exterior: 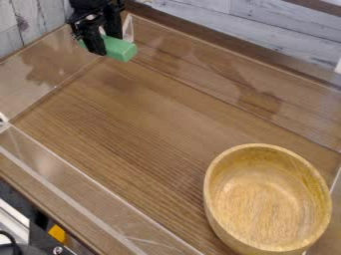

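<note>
At the top left, my black gripper [96,40] is shut on a green block [120,50], held above the back left part of the wooden table. A large yellow bowl [266,199] stands at the front right, well apart from the gripper.
The middle of the wooden table [147,129] is clear. A pale wooden wall [266,20] runs along the back. A clear strip edges the table's lower left, with dark parts beyond it.
</note>
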